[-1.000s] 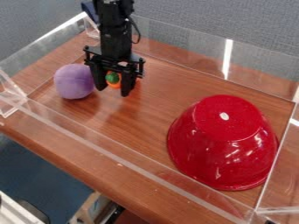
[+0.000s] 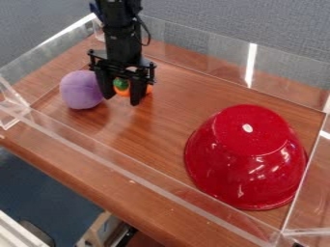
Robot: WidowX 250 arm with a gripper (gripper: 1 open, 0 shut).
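My black gripper point(image 2: 122, 89) is lowered over a small orange object with a green part point(image 2: 123, 83) near the back left of the wooden surface, its fingers around it; whether they grip it is unclear. A purple round object point(image 2: 80, 90) sits just left of the gripper. A large red bowl point(image 2: 245, 152), upside down, lies at the right.
Clear low walls border the wooden surface point(image 2: 161, 154) on its sides. The middle of the surface, between the gripper and the red bowl, is free.
The gripper has shifted slightly left since about a second ago, closer to the purple object. The bowl has not moved.
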